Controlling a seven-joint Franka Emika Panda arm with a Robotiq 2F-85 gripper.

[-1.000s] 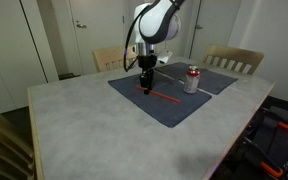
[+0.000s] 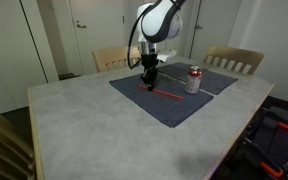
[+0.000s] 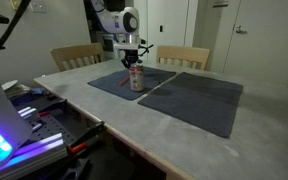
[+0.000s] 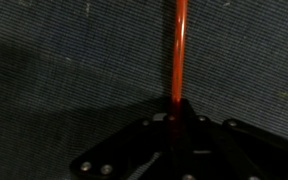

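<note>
A thin orange-red stick [image 2: 165,94] lies low over the dark mat, slanting down to the right. My gripper [image 2: 147,86] has hold of it near its left end. In the wrist view the stick [image 4: 179,50] runs straight up from between the black fingertips, and the gripper is shut on it. A shadow falls on the mat close by. Whether the stick touches the mat I cannot tell.
A can [image 2: 194,80] stands on the mat, right of the stick; it is in front of the gripper in the second exterior view [image 3: 136,78]. A dark mat [image 2: 179,112] covers part of the white table [image 2: 79,120]. The table's left side is clear.
The gripper and the stick have shifted slightly to the right. The can and the mat stay where they were.
</note>
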